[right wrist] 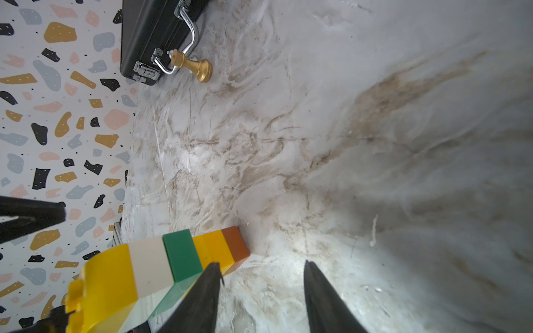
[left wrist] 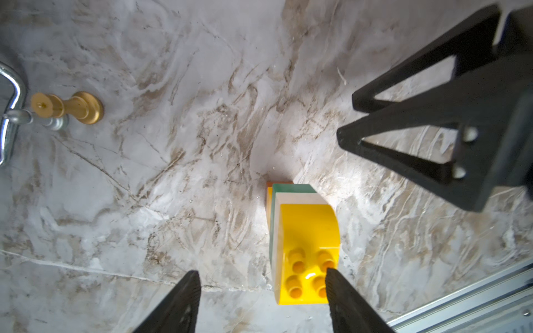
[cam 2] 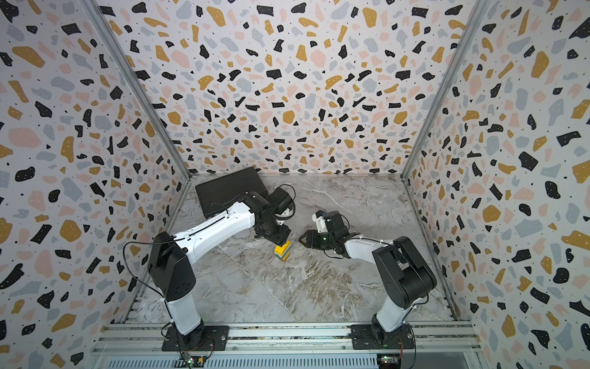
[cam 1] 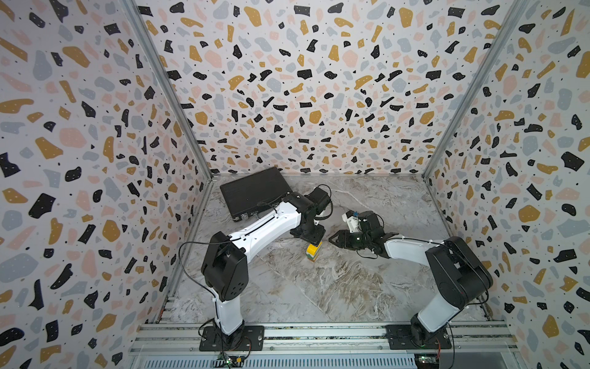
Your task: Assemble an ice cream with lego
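Note:
A lego stack, with yellow studded top over white, green, yellow and brown layers in the right wrist view (right wrist: pixel 150 266), stands on the table between the grippers. My left gripper hangs over it, open, its fingers either side of the stack's studded end. My right gripper is open beside the stack, at its right in the top views, with nothing between its fingers.
A black case (cam 1: pixel 252 187) lies at the back left, with a gold chess-piece-like object (right wrist: pixel 197 67) near its handle. The marble table (cam 1: pixel 393 196) is clear at the back right and front.

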